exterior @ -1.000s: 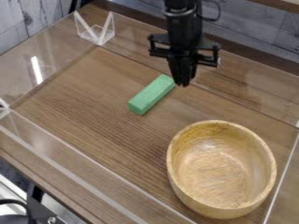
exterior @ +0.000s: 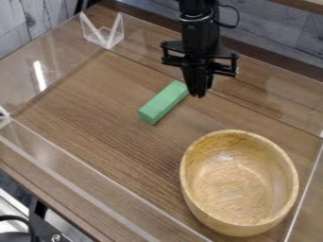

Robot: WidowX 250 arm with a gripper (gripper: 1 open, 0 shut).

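Observation:
The black gripper (exterior: 195,76) hangs over the upper middle of the wooden table, its narrow fingertips close together with nothing visible between them, so it is shut. Just below and left of it a green rectangular block (exterior: 163,102) lies on the table, apart from the fingertips. A large beige bowl (exterior: 240,208) sits at the lower right.
The wooden table (exterior: 78,123) is clear on the left and at the right behind the bowl. Clear plastic brackets (exterior: 104,33) stand at the upper left, and a black cable lies at the bottom-left corner.
Since about a second ago the gripper has shifted slightly, appearing a little lower now. The block and the bowl have not moved.

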